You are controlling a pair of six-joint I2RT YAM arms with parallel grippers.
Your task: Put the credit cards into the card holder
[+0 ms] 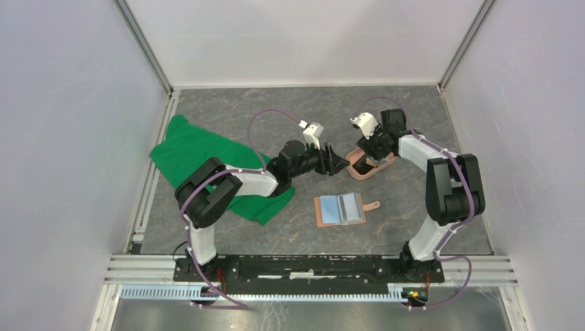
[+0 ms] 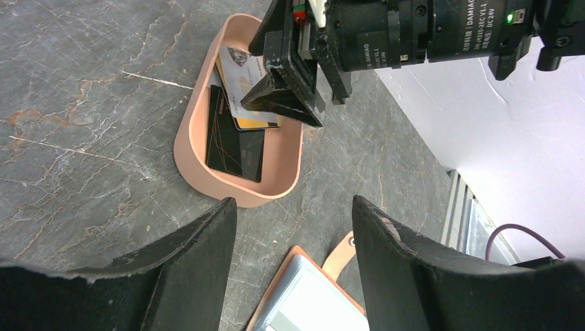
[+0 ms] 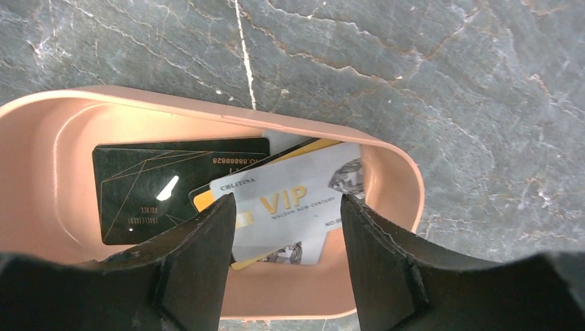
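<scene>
A pink oval tray point(image 1: 354, 174) holds several cards. In the right wrist view a silver VIP card point(image 3: 283, 200) overlaps a yellow-edged card and a black card point(image 3: 148, 193). My right gripper is over the VIP card's end of the tray, its fingers apart and nothing held. The card holder point(image 1: 340, 209) lies open on the table, blue on one side and clear on the other. To the left of the tray, my left gripper point(image 1: 336, 163) hangs with its fingers point(image 2: 200, 255) apart and empty; the holder's corner shows below it in the left wrist view.
The holder has a brown tab point(image 1: 372, 206) on its right. A green cloth point(image 1: 207, 148) covers the left of the table, partly under the left arm. Bare grey stone surrounds the tray and holder.
</scene>
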